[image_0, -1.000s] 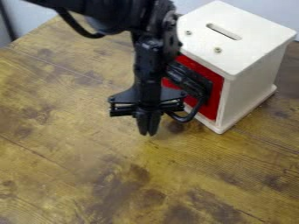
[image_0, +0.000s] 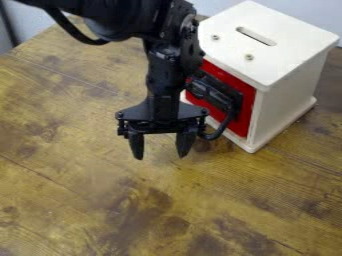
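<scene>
My black gripper (image_0: 160, 144) hangs over the wooden table (image_0: 80, 200), its two fingers spread apart with nothing visible between them. Just right of it stands a white wooden box (image_0: 287, 80) with a slot and screws on top and a red front panel (image_0: 238, 124). A black fitting on the box covers much of that red panel.
The arm reaches in from the top left. The table is bare to the left of and in front of the gripper. A pale wall shows at the top left edge.
My gripper's fingers were close together a second ago and now stand apart. The gripper has shifted slightly; the box has stayed put.
</scene>
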